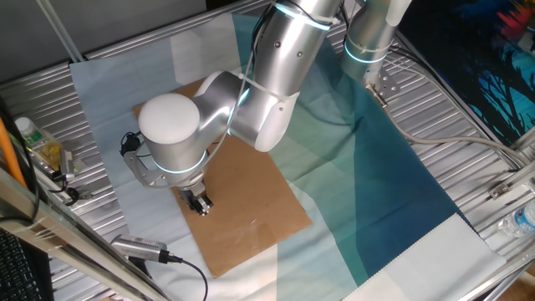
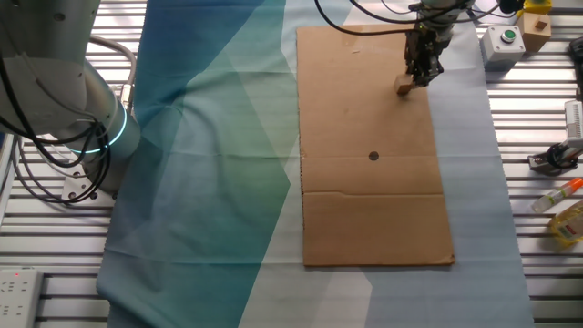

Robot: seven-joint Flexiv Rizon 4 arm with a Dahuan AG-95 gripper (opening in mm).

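Observation:
In exterior view 2, a small wooden block (image 2: 404, 84) shows at the fingertips of my dark gripper (image 2: 417, 78), over the far right part of a brown cardboard sheet (image 2: 364, 228). Whether the block is between the fingers or just beside them cannot be made out. Exterior view 1 has the gripper (image 1: 201, 207) pointing down, low over the left part of the cardboard (image 1: 251, 192); the block is not distinguishable there. The spread of the fingers is too small and dark to read.
A dark round spot (image 2: 373, 156) marks the cardboard's middle. Beyond the cloth's right edge are a box with a green button (image 2: 501, 44), a wooden block on yellow (image 2: 536, 27) and bottles (image 2: 569, 221). Most of the cardboard and the cloth (image 2: 209, 164) lies clear.

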